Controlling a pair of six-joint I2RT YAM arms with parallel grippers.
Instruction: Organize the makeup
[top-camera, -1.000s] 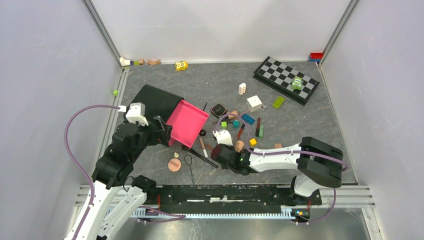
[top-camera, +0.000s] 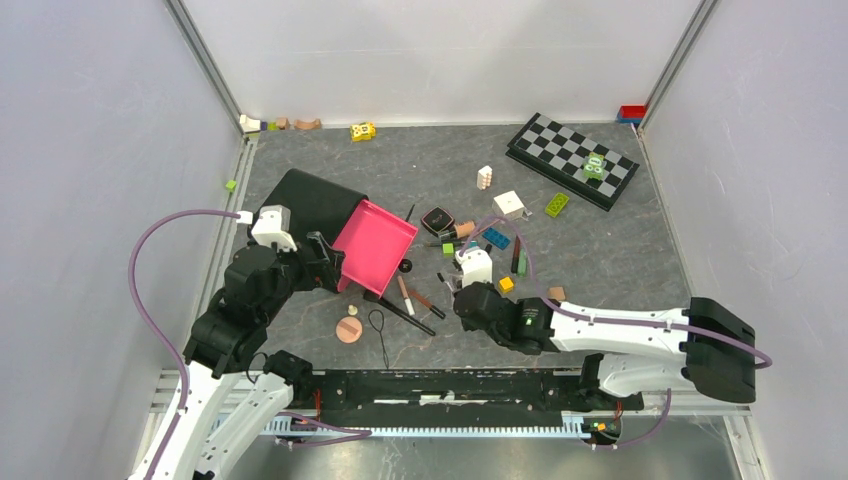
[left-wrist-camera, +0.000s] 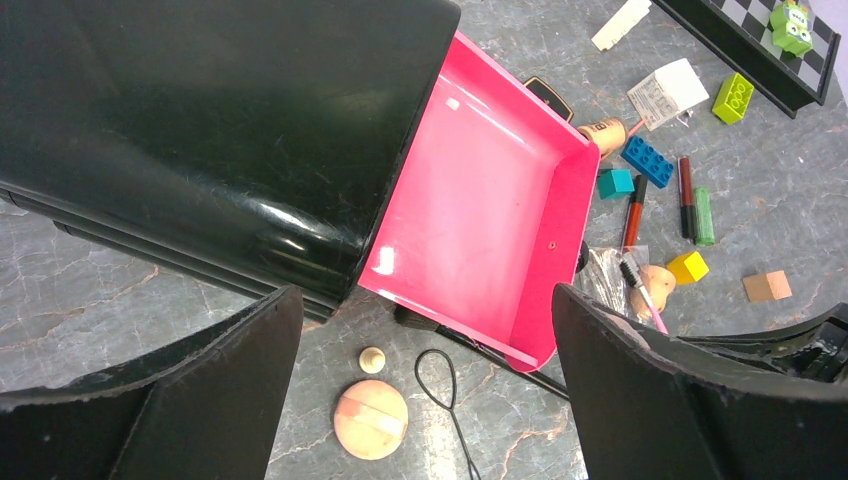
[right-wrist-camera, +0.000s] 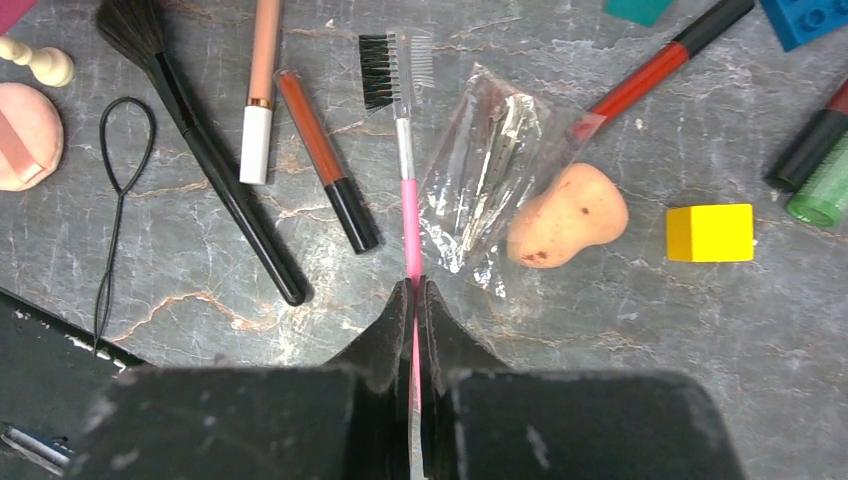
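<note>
In the right wrist view my right gripper is shut on the pink handle of a brow brush (right-wrist-camera: 411, 225), lifted above the floor, its comb head pointing away. Left of it lie a brown-red lip tube (right-wrist-camera: 318, 140), a peach tube with white cap (right-wrist-camera: 257, 130) and a black makeup brush (right-wrist-camera: 225, 180). To the right rest a clear packet (right-wrist-camera: 485, 170) and a tan sponge (right-wrist-camera: 570, 215). My left gripper stands open in the left wrist view, empty, near the pink drawer (left-wrist-camera: 470, 190) of a black box (left-wrist-camera: 220, 140). The drawer is bare inside.
A round puff (left-wrist-camera: 371, 420) and a wooden pawn (left-wrist-camera: 372, 360) lie in front of the box. Toy blocks, such as a yellow cube (right-wrist-camera: 709, 233) and a blue brick (left-wrist-camera: 648, 161), lie to the right. The chessboard (top-camera: 575, 157) is at the far right.
My right arm has shifted right in the top view. The lip tube has turned slightly. My left arm stays still.
</note>
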